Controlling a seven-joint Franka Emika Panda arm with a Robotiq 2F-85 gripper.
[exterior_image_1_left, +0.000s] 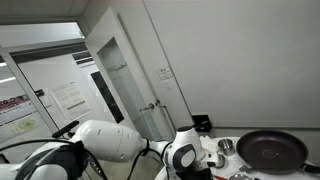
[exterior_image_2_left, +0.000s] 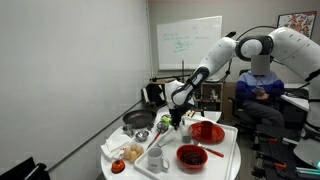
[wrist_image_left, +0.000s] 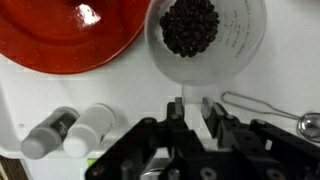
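Note:
In the wrist view, a white cup (wrist_image_left: 240, 55) holds dark beans (wrist_image_left: 189, 26). Its handle (wrist_image_left: 192, 92) points down toward my gripper, whose fingers are shut on it. The cup appears upright. From the far side, exterior view 2 shows the white arm (exterior_image_2_left: 181, 97) reaching down over the tray, with its fingertips too small to make out. Exterior view 1 has the arm (exterior_image_1_left: 185, 150) in front, and the cup and fingertips are hidden there.
Left of the cup is a red dish (wrist_image_left: 70, 55); below it lie a white bottle (wrist_image_left: 90, 130) and a grey-capped bottle (wrist_image_left: 48, 134). A metal utensil (wrist_image_left: 309, 126) is at the right. A dark pan (exterior_image_1_left: 272, 150) stands beyond the arm. Nearer are a red bowl of beans (exterior_image_2_left: 191, 157) and a white mug (exterior_image_2_left: 155, 160).

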